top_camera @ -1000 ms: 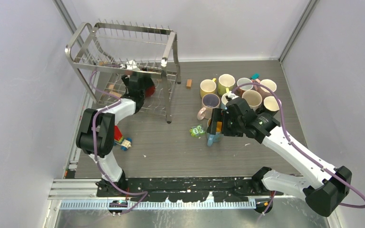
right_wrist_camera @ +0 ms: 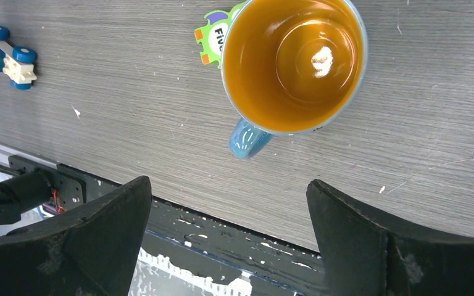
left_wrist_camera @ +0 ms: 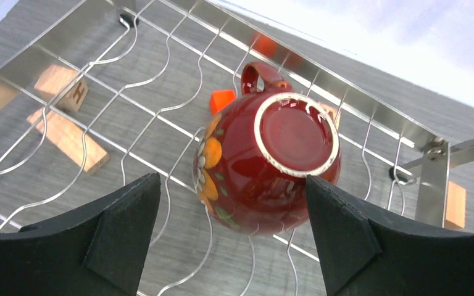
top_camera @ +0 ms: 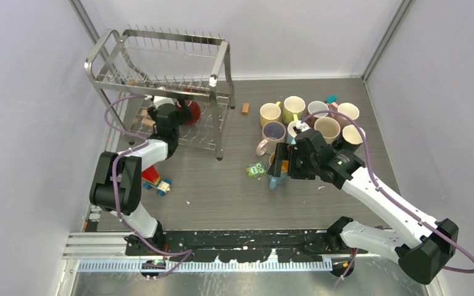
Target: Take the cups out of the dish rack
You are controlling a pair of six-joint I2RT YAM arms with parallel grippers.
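A dark red cup (left_wrist_camera: 253, 179) with orange flowers lies bottom-up on the lower tier of the metal dish rack (top_camera: 219, 68). My left gripper reaches into the rack, part open around the cup's near side; whether it touches the cup is unclear. My right gripper stands open above the table, just short of a blue cup (right_wrist_camera: 247, 139) with orange inside, nothing between its fingers. Several other cups, such as a yellow one (top_camera: 269, 113), stand grouped at the right of the table.
Wooden blocks (left_wrist_camera: 68, 139) show beneath the rack's wires. A green toy piece (right_wrist_camera: 213, 34) lies beside the blue cup, and a toy vehicle (top_camera: 157, 184) sits at the left. The table between rack and cups is mostly clear.
My left arm has shifted left and slightly toward the near side, uncovering more of the red cup in the top view. The right arm is almost unchanged.
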